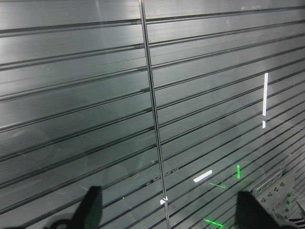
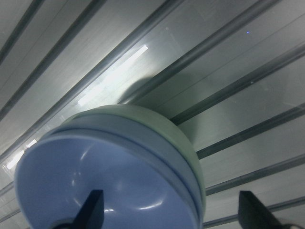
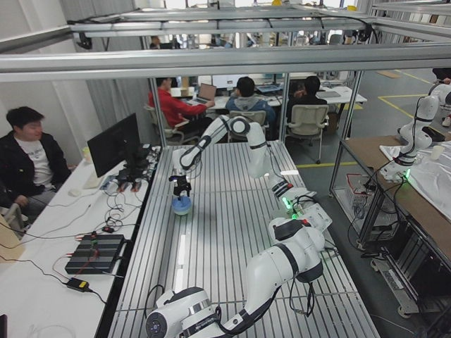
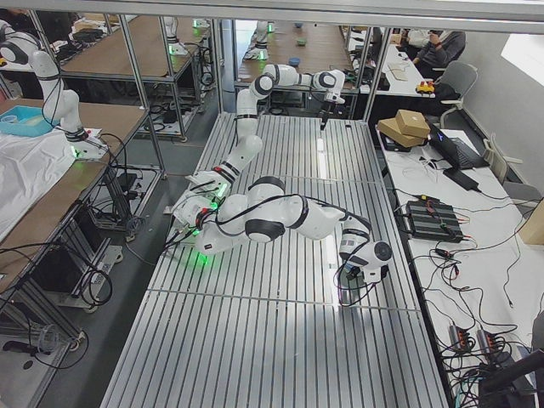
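Observation:
A stack of blue bowls point(image 3: 181, 207) over a pale green one point(image 2: 143, 119) sits on the slatted metal table. My right gripper point(image 3: 180, 191) is just above the stack; in the right wrist view its fingertips point(image 2: 252, 210) are apart, one over the blue bowl point(image 2: 133, 181) and one outside the rim, so it is open. My left gripper is open over bare slats, with nothing between its fingers.
The rest of the slatted table point(image 3: 218, 218) is largely clear apart from the arm bases and cables. A side desk point(image 3: 42, 310) with a monitor and electronics runs along the left, where a person sits.

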